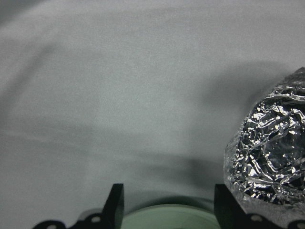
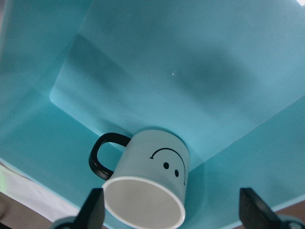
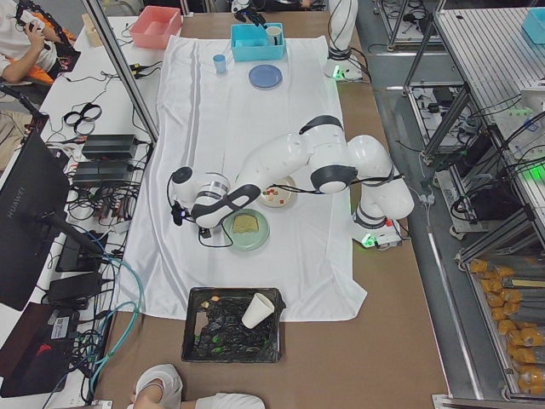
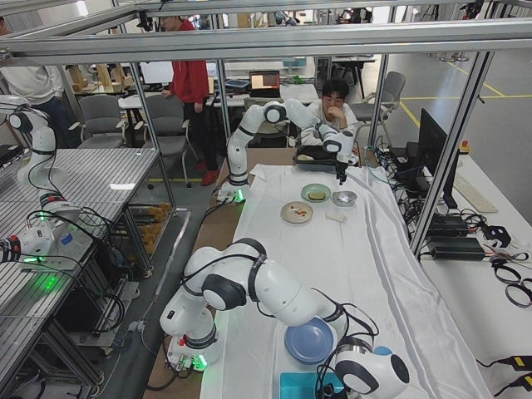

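Note:
My left gripper is open over the white cloth beside a green plate (image 1: 169, 217) and a crinkled foil-like silver bowl (image 1: 269, 148). In the camera right view the bowl (image 4: 344, 198) sits next to the green plate (image 4: 316, 187), near a beige plate (image 4: 297, 212) with small food pieces. My right gripper is open above a turquoise bin (image 2: 200, 57); a smiley mug (image 2: 145, 162) with a black handle lies inside it, below the fingertips, not held.
A blue plate (image 3: 265, 76) and blue cup (image 3: 219, 64) stand near the bin. A black tray (image 3: 196, 341) holding a white cup is at the opposite end from the bin. The cloth's middle is mostly clear.

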